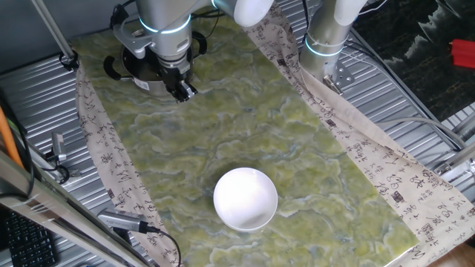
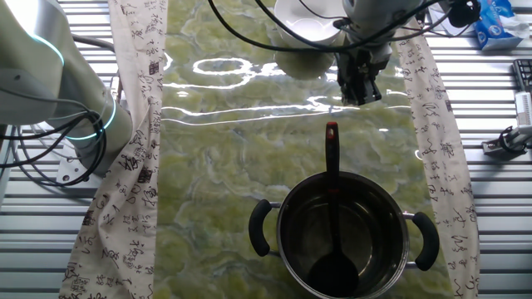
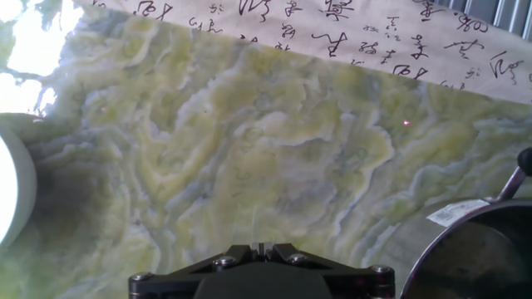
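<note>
A white bowl (image 1: 246, 199) stands on the green marbled mat; it also shows at the left edge of the wrist view and partly behind cables in exterior view 2. At the mat's other end is a metal pot (image 2: 285, 237) with two black handles. Inside it a black ladle (image 2: 332, 158) leans, its red-tipped handle rising past the rim. My gripper is shut, with nothing seen between its fingers. It hangs over the mat between pot and bowl, apart from both. In exterior view 1 the arm hides part of the pot.
The green mat (image 1: 245, 133) is bare between pot and bowl. Patterned cloth (image 1: 386, 167) borders it. The arm's base (image 1: 323, 55) stands beside one long edge. A camera on a stand (image 1: 122, 221) sits beyond the opposite edge. Black cables cross exterior view 2.
</note>
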